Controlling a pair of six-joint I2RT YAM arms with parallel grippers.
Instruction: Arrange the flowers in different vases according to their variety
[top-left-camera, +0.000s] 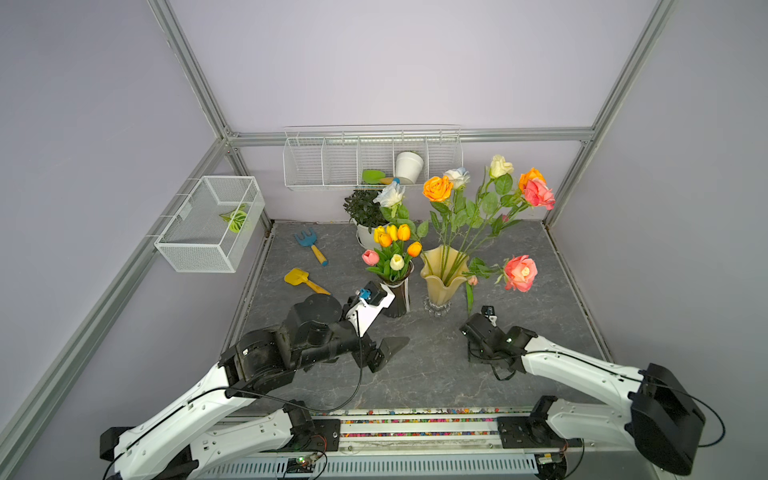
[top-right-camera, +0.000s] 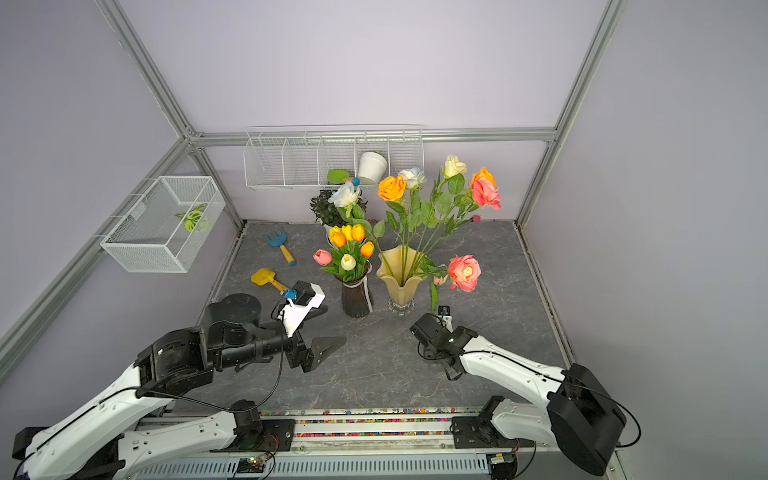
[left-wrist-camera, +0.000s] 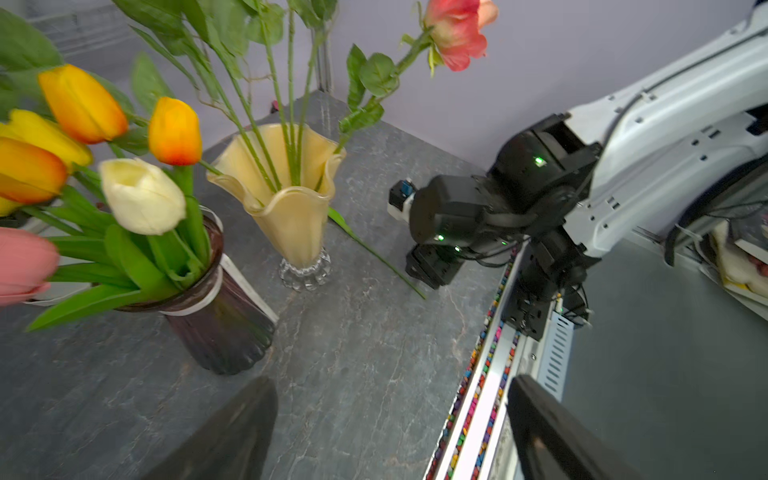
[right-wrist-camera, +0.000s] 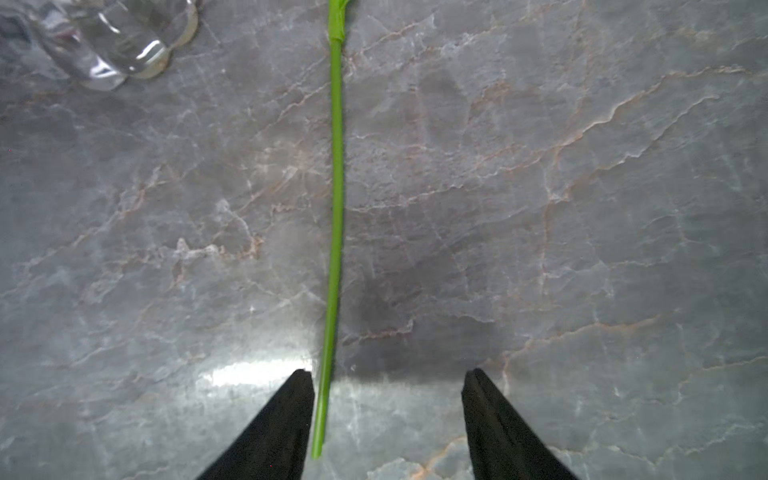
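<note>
A cream ruffled vase (top-left-camera: 440, 272) on a glass foot holds orange, pink, white and pale blue roses (top-left-camera: 437, 189). Left of it a dark brown vase (top-right-camera: 357, 296) holds yellow, orange, pink and white tulips (left-wrist-camera: 140, 196). A loose green stem (right-wrist-camera: 334, 224) lies on the table beside the cream vase. My right gripper is open low over it, the stem's end near one finger, nothing gripped. My left gripper is open and empty in front of the brown vase, at its left side.
A potted plant (top-left-camera: 364, 208) stands behind the tulips. A yellow shovel (top-left-camera: 297, 277) and blue fork (top-left-camera: 308, 238) lie at left. Wire baskets (top-left-camera: 208, 252) hang on the walls. The front middle of the table (top-left-camera: 424, 376) is clear.
</note>
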